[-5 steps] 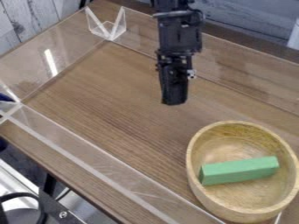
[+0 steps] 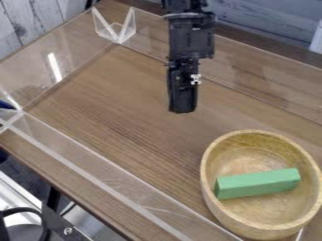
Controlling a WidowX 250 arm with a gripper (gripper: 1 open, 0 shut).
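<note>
My black gripper [image 2: 183, 100] hangs over the middle of the wooden table, upper centre of the view; whether its fingers are open is hard to tell, and I see nothing clearly held. A round light-wood bowl [image 2: 259, 142] sits at the lower right, holding a green rectangular block [image 2: 258, 184]. The bowl is below and to the right of my gripper, apart from it.
The wooden table [image 2: 113, 122] is mostly clear in the middle and left. A clear plastic piece [image 2: 116, 26] is at the top left. Transparent edging runs along the left, and black cables lie at the lower left.
My gripper has shifted slightly to the left over the last second and turned a little. The bowl and green block have not moved.
</note>
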